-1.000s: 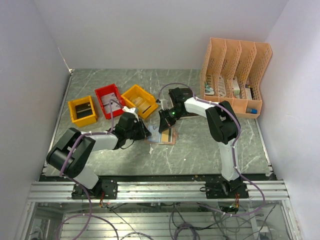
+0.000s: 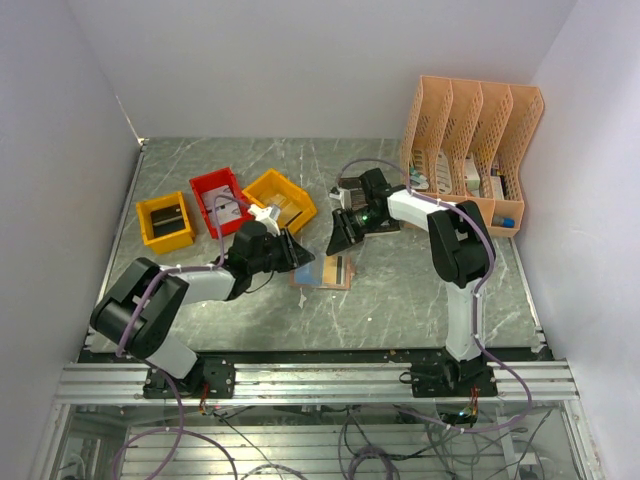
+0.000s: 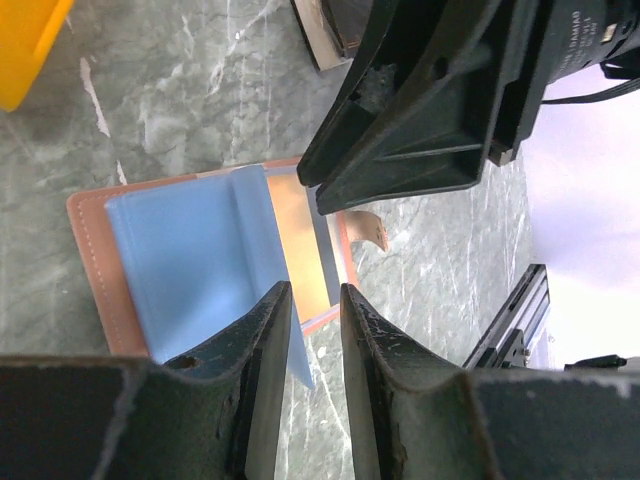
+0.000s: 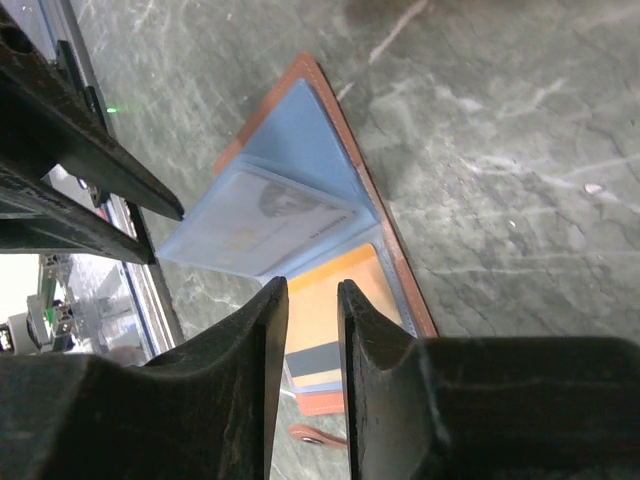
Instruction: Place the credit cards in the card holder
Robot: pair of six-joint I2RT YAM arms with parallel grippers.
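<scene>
An open card holder [image 2: 321, 273] lies mid-table, with blue and clear sleeves [image 3: 190, 260] on one half and orange-edged cards [image 4: 330, 305] with a dark stripe on the other. In the right wrist view a clear flap [image 4: 260, 220] is raised. My left gripper [image 2: 298, 255] is over the holder's left side, its fingertips close together in its wrist view; whether anything is between them is unclear. My right gripper [image 2: 337, 241] is above the holder's upper right, fingertips also close, the gap hard to judge.
Two yellow bins [image 2: 167, 240] [image 2: 300, 200] and a red bin [image 2: 200, 183] stand back left. A dark object [image 3: 335, 25] lies behind the holder. A peach organiser [image 2: 435, 110] stands back right. The front table is clear.
My right gripper and arm have moved right, uncovering more of the holder. My left gripper has shifted slightly over it.
</scene>
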